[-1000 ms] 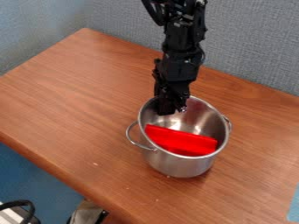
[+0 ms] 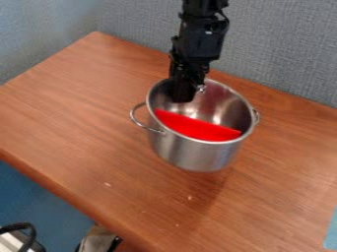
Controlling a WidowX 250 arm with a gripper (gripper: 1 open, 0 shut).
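A steel pot (image 2: 196,151) with two side handles hangs just above the wooden table, a red elongated object (image 2: 198,125) lying inside it. My black gripper (image 2: 183,93) reaches down from the top at the pot's back-left rim, its tips at or just inside the rim. It grips the rim.
The wooden table (image 2: 73,113) is clear to the left and in front. A grey panel (image 2: 283,49) runs along the back. Cables and a small device sit at the lower left, off the table.
Over the last second my gripper and the pot have moved up in the view together, and slightly left. The red object has moved along inside the pot.
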